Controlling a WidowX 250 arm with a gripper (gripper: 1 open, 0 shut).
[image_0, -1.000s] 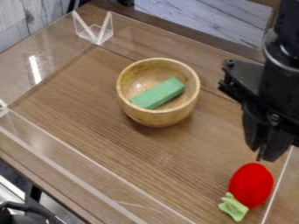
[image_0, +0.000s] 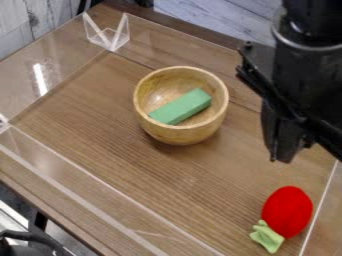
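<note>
My gripper (image_0: 283, 150), a large black body filling the right side of the view, hangs over the table right of a wooden bowl (image_0: 201, 80), its narrow tip shut with nothing visible between the fingers. The bowl holds a green block (image_0: 181, 107). Below the gripper, near the front right, lies a red object with a green top (image_0: 286, 212), like a plush strawberry or radish.
The wooden table (image_0: 120, 180) has free room left of and in front of the bowl. A clear plastic holder (image_0: 107, 32) stands at the back left. Dark cables lie beyond the lower left edge.
My gripper has shifted left and slightly up in the view, toward the bowl. The bowl, block and red object stay where they were.
</note>
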